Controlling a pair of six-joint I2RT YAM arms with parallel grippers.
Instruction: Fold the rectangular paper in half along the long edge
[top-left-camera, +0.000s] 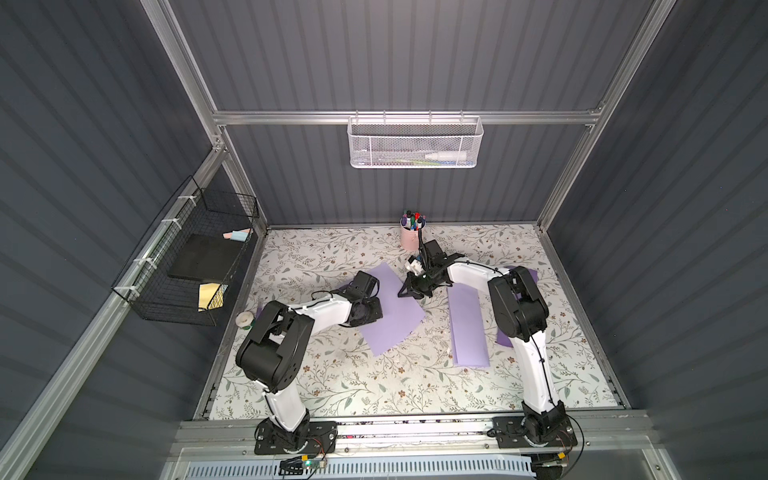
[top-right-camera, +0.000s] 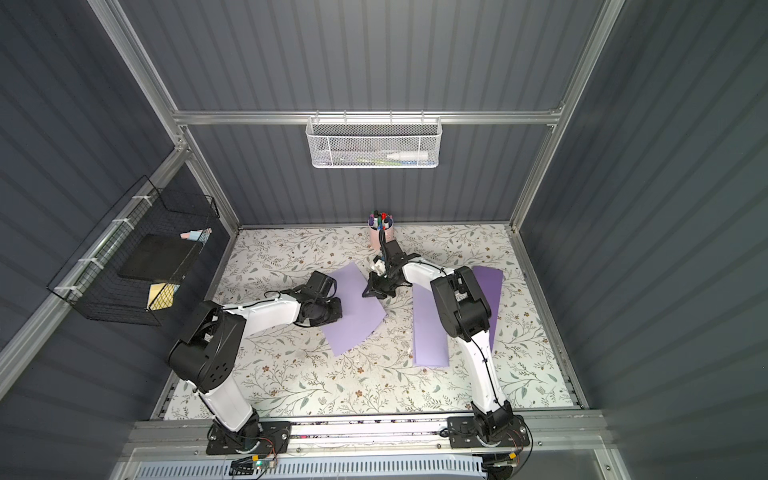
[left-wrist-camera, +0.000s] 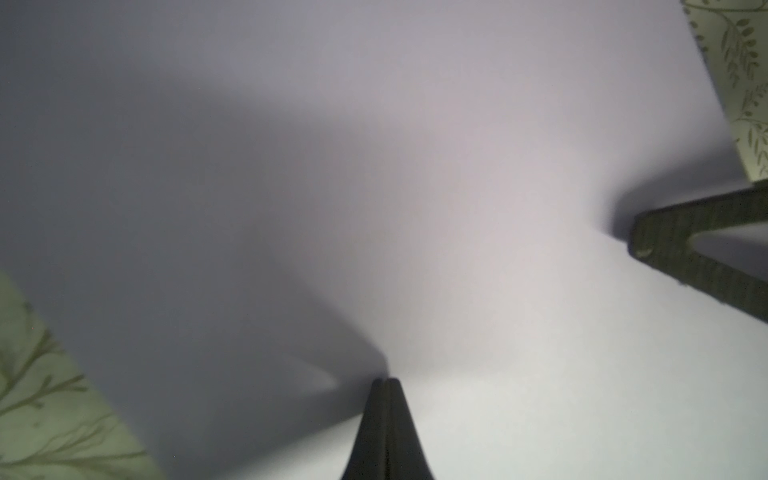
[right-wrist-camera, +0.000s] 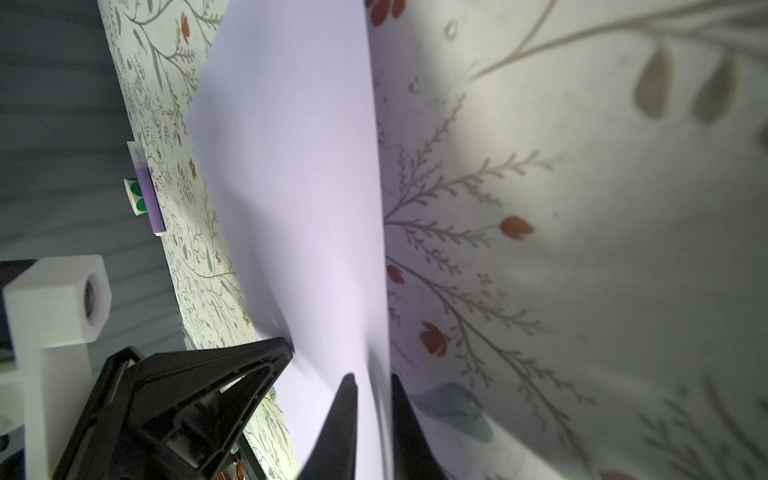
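A light purple paper (top-left-camera: 389, 332) lies askew at the table's centre. My left gripper is shut, its tips down on the paper's surface. My right gripper is part open at the paper's long edge, the raised edge running between its fingertips; whether it grips it I cannot tell. Its body sits beyond the paper's back right edge in the top views.
A long light purple paper (top-left-camera: 468, 328) lies to the right, with darker purple paper (top-right-camera: 488, 288) beyond. A pink pen cup (top-left-camera: 411, 236) stands at the back. The front middle of the table is clear.
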